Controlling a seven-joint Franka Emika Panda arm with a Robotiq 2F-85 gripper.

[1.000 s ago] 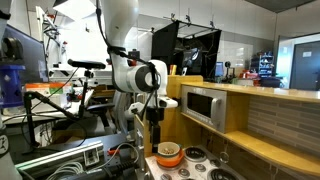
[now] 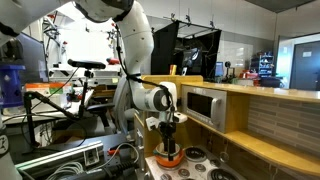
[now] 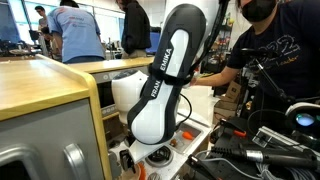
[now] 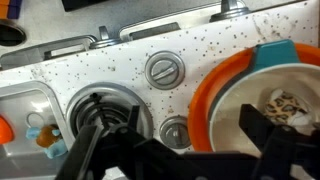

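An orange pot (image 4: 203, 105) with a teal handle (image 4: 275, 55) sits on the stovetop at the right of the wrist view. Inside it is a pale bowl-like interior (image 4: 232, 112) with some light brown pieces (image 4: 287, 106) at the bottom. My gripper stands open above the stove, its right finger over the pot and its left finger over the coil burner's edge. Nothing shows between the fingers. In exterior view 1 the arm reaches down to the pot (image 2: 168, 160), partly covering it.
A coil burner (image 4: 108, 110) lies left of the pot, with control knobs (image 4: 165, 70) between. Further left is a sink (image 4: 35, 95) holding a small toy (image 4: 46, 138). A microwave (image 2: 205, 106) and a wooden shelf (image 2: 265, 145) stand beyond the stove.
In exterior view 1 my arm has swung to the right, and the gripper now comes in front of the pot. Earlier it hung to the left of it.
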